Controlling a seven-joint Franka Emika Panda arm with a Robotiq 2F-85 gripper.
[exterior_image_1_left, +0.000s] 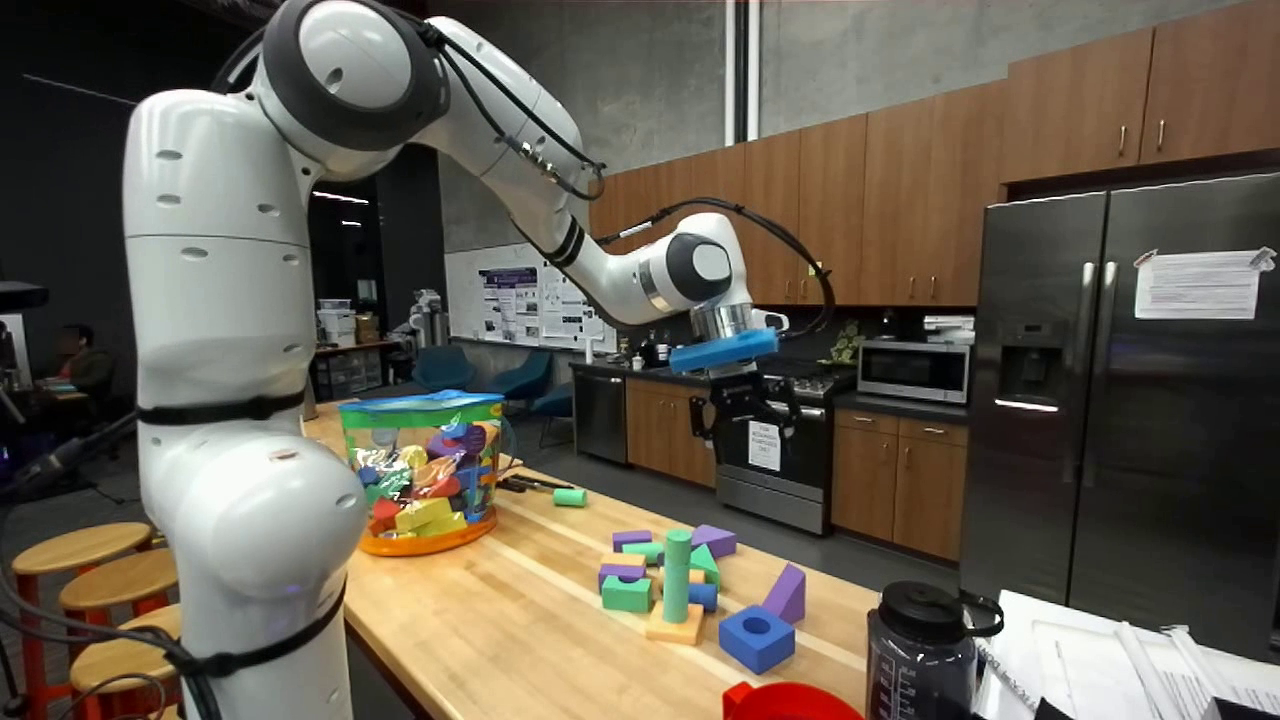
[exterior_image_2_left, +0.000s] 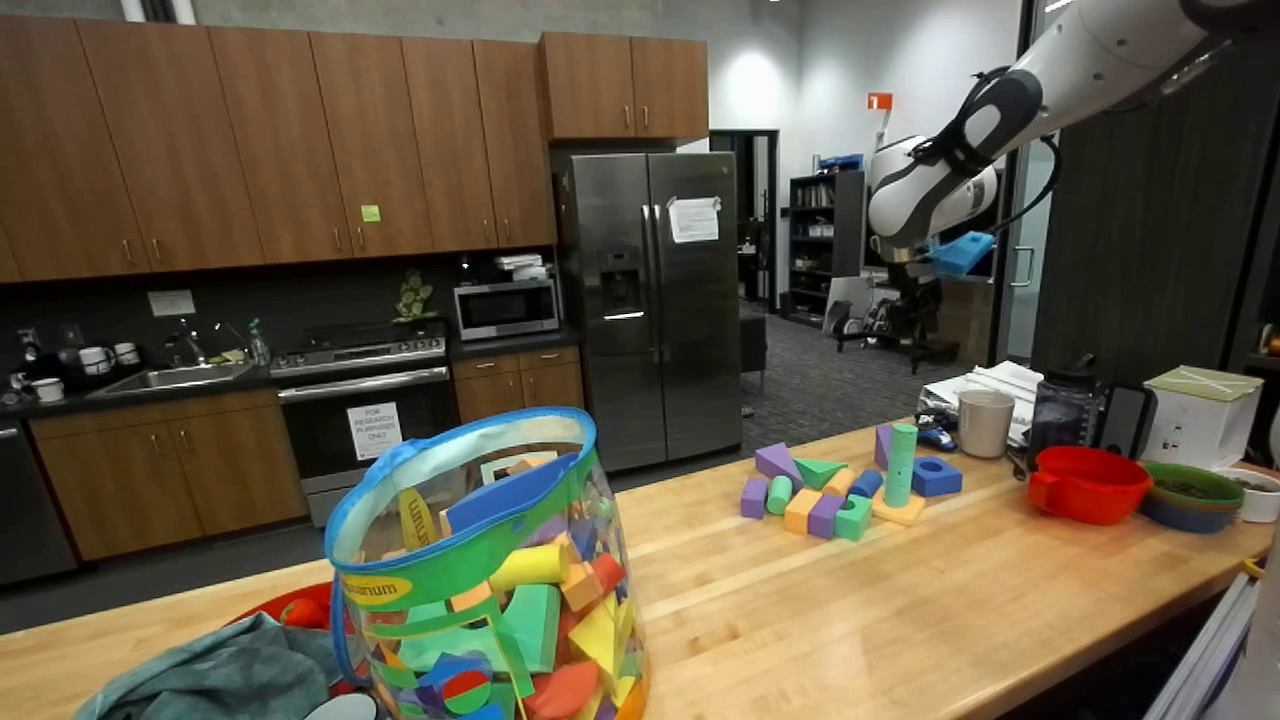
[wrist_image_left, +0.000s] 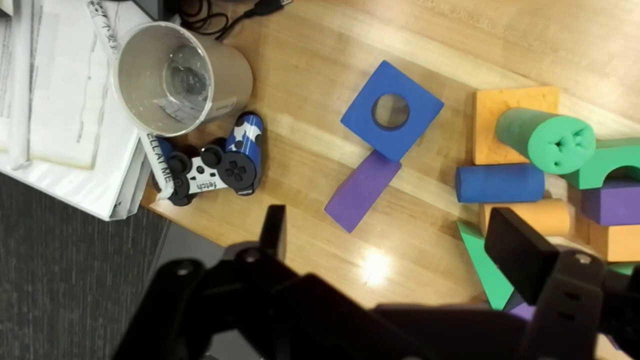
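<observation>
My gripper (exterior_image_1_left: 753, 438) hangs in the air above the far side of the table, open, with nothing between its fingers. Beneath it in the wrist view, a blue block with a round hole (wrist_image_left: 414, 120) touches a purple wedge (wrist_image_left: 364, 189). A green cylinder (exterior_image_1_left: 677, 576) stands upright on a flat orange block (exterior_image_1_left: 674, 626). Close to that lie a blue cylinder (wrist_image_left: 499, 183), an orange cylinder (wrist_image_left: 531, 217), a green triangle (wrist_image_left: 487, 267) and a green arch block (exterior_image_2_left: 853, 520). One finger covers part of this cluster in the wrist view.
A clear bag of blocks (exterior_image_2_left: 564, 600) stands at one end of the table. Toward the other end are a grey cup (exterior_image_2_left: 985, 422), a red bowl (exterior_image_2_left: 1089, 486), a dark bottle (exterior_image_1_left: 921, 654) and a game controller (wrist_image_left: 207, 174). Bare wood separates bag and cluster.
</observation>
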